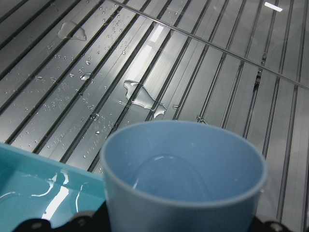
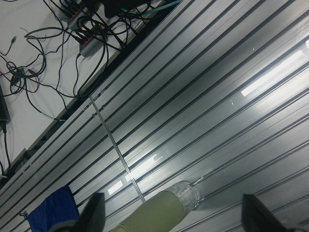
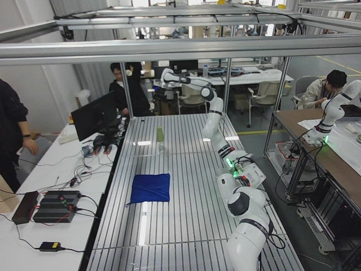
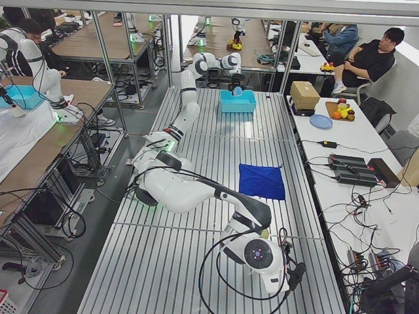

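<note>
A light blue cup [image 1: 183,212] is held in my left gripper [image 4: 236,87], above or beside a turquoise basin [image 4: 237,103]; in the left wrist view it hides most of the fingers. The basin's wet floor [image 1: 29,203] shows there, with water drops on the slatted table [image 1: 203,77]. My right gripper is open over the table, with a green-topped clear bottle [image 2: 159,212] standing below it. A blue cloth [image 3: 150,187] lies flat mid-table.
The side desk [image 4: 340,209] carries power boxes, cables, a cardboard box, a plate and fruit. Metal posts frame the table. The slatted surface around the cloth is largely clear.
</note>
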